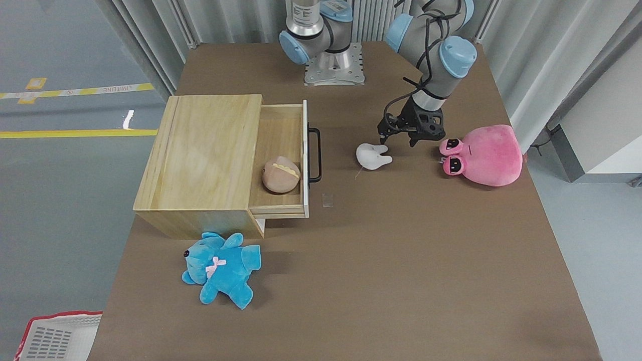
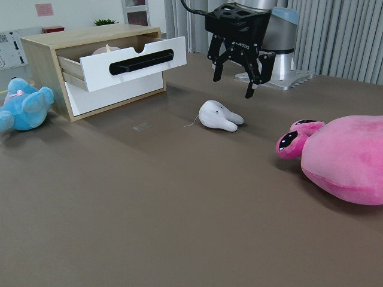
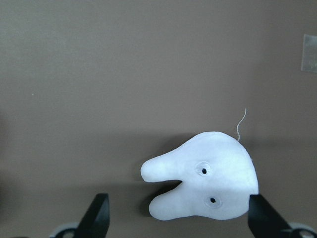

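Note:
My black gripper (image 2: 234, 78) is open and hangs above the table near a small white plush (image 1: 373, 156) with two long ears. In the wrist view that white plush (image 3: 208, 173) lies between and beyond my two fingertips, untouched, a thread trailing from it. The wooden box (image 1: 193, 150) has its drawer pulled out, with a round brownish plush (image 1: 280, 175) inside. A blue teddy bear (image 1: 222, 271) lies beside the box, and a pink plush (image 1: 487, 156) lies on the other side of the white one.
My own arm (image 1: 334, 72) stands at the back of the table. A red-rimmed white basket (image 1: 60, 337) is on the floor at the front left. The front middle of the table (image 1: 385, 283) is clear.

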